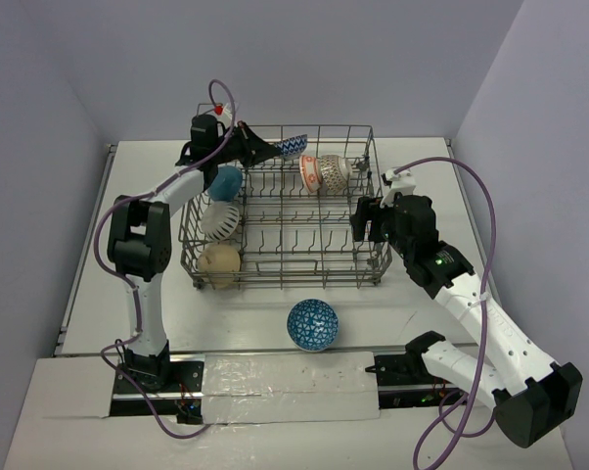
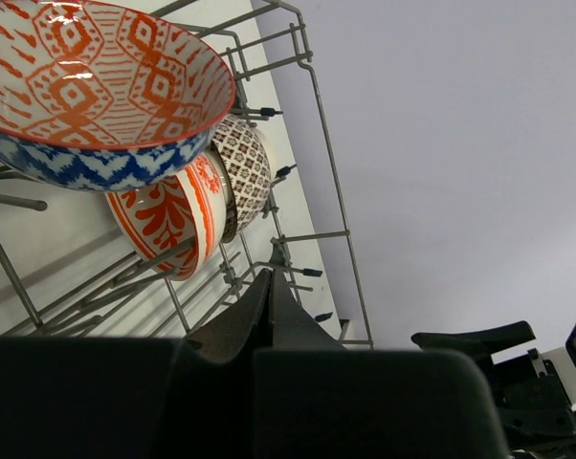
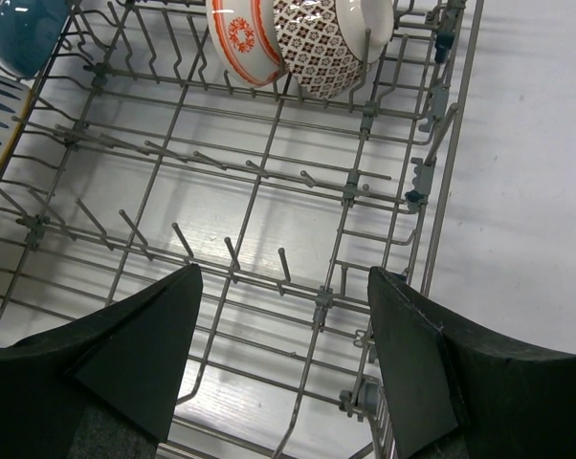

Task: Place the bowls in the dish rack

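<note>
My left gripper (image 1: 269,151) is at the rack's back left beside a blue zigzag bowl with red inside (image 1: 293,145), which in the left wrist view (image 2: 82,76) sits above the gripper's shut tips; whether it is held is hard to see. An orange-patterned bowl (image 1: 308,173) and a brown-patterned bowl (image 1: 336,174) stand at the back of the dish rack (image 1: 275,286); a blue bowl (image 1: 226,184), striped bowl (image 1: 219,222) and beige bowl (image 1: 218,266) line its left. My right gripper is open over the right side. A blue-patterned bowl (image 1: 312,324) lies in front.
The middle and front right of the rack show bare tines. Free counter (image 1: 422,323) lies right of the rack, with walls at the back and both sides.
</note>
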